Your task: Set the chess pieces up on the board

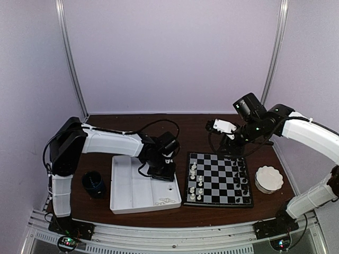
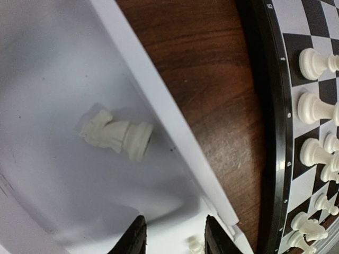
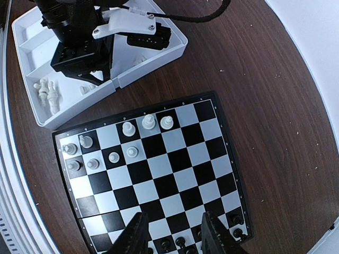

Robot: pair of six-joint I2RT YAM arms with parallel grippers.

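Observation:
Over the right part of the white tray [image 1: 118,185] hovers my left gripper, its fingers apart and nothing held between them. A white knight [image 2: 119,135] lies on its side in the tray, ahead of those fingers; part of another white piece [image 2: 195,245] shows between and below them. The chessboard [image 3: 183,174] carries several white pieces [image 3: 128,128] along its tray side and several black pieces [image 1: 244,181] along the opposite side. My right gripper is high above the board, fingers apart, empty.
More white pieces [image 1: 166,201] lie at the tray's front right corner. A dark cup [image 1: 94,184] stands left of the tray, and a round white container [image 1: 268,179] right of the board. Behind the board, the brown table [image 1: 196,135] is bare.

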